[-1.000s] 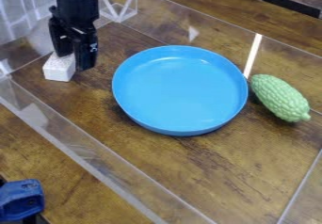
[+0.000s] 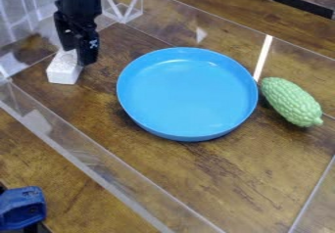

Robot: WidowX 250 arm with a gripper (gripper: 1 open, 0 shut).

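The black gripper [image 2: 78, 47] hangs at the upper left, its fingertips just above a small white block [image 2: 65, 68] lying on the wooden floor. Its fingers are apart and look open; whether they touch the block is hard to tell. A blue plate [image 2: 187, 93] lies in the middle, right of the gripper and block. A green bumpy vegetable toy [image 2: 291, 102] lies to the right of the plate.
Clear walls or rails [image 2: 98, 176] run along the left side and at the back. A blue object [image 2: 19, 208] is at the lower left corner. The wooden surface below the plate is clear.
The gripper has shifted slightly up, uncovering more of the white block. The block, plate and green toy look unmoved.
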